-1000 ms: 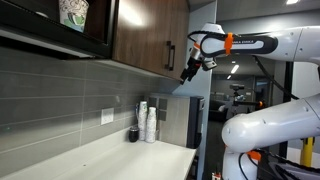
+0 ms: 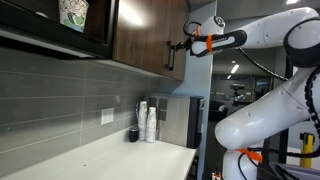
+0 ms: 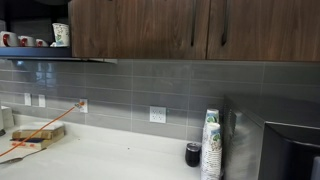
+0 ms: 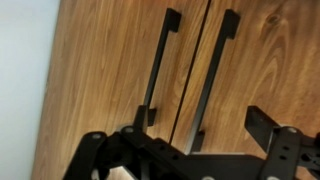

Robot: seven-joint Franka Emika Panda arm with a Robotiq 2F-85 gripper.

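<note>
Two wooden cabinet doors meet at a dark seam in the wrist view. Each carries a long black bar: the left handle (image 4: 158, 65) and the right handle (image 4: 213, 75). My gripper is open, its two fingers far apart at the bottom of that view. The lower ends of both handles appear in the span between them; the frames do not show whether anything touches. From the side, the gripper (image 2: 187, 42) is up beside the cabinet front (image 2: 145, 35), close to the handles. Both doors look closed.
Below is a white counter (image 2: 125, 160) with stacked paper cups (image 3: 211, 150), a black cup (image 3: 193, 154) and a dark appliance (image 3: 265, 135). An open shelf with mugs (image 3: 10, 39) adjoins the cabinet on the left. The counter's middle is clear.
My gripper has risen and come left, closer to the cabinet front and its handles. The doors and the counter items look unchanged.
</note>
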